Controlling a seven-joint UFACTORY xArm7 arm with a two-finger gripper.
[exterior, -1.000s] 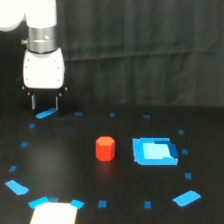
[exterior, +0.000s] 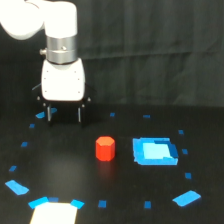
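Observation:
A red block (exterior: 105, 149) with a hexagonal outline sits on the black table, a little left of the middle. To its right lies a blue square (exterior: 167, 158) with a pale centre (exterior: 156, 151). Up and left of the red block is my gripper (exterior: 63, 114), pointing down with its dark fingers spread apart. Nothing shows between them, and they are clear of the block.
Small blue tape marks are dotted over the table, with larger strips at the left (exterior: 16, 187) and right (exterior: 186, 198). A pale object (exterior: 53, 214) is cut off by the bottom edge. Bare table surrounds the red block.
The arm and gripper have shifted to the right and somewhat lower in the view, closer to the red block. The block and blue square have stayed put.

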